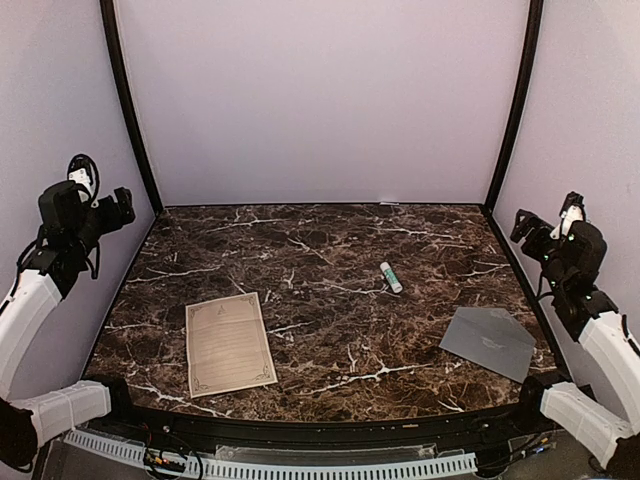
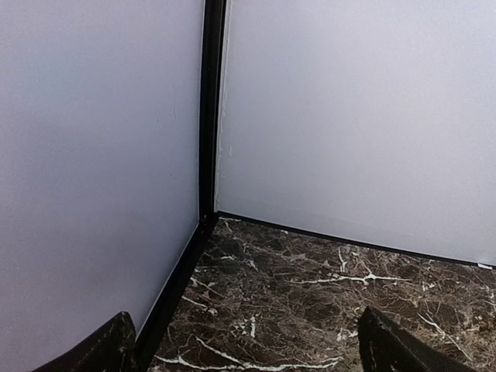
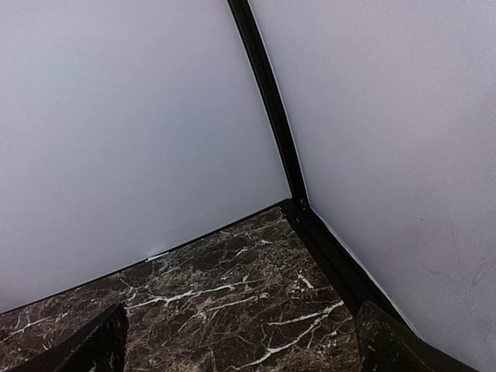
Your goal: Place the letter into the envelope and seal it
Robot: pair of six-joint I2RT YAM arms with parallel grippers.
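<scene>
A tan letter sheet (image 1: 228, 345) with a decorated border lies flat at the front left of the dark marble table. Toward the front right edge lies a grey envelope (image 1: 490, 342), turned at a slant; its flap seems to point to the back right. Between them, further back, a small white and green glue stick (image 1: 391, 278) rests on its side. My left gripper is raised by the left wall, open and empty. By the right wall my right gripper is raised too, its fingers spread wide with nothing between them.
White panels (image 1: 320, 100) with black corner posts close in the back and both sides. A thin white piece (image 1: 389, 204) sits at the table's back edge. Apart from the glue stick and the thin white piece, the middle and back of the marble table (image 1: 300, 245) are bare.
</scene>
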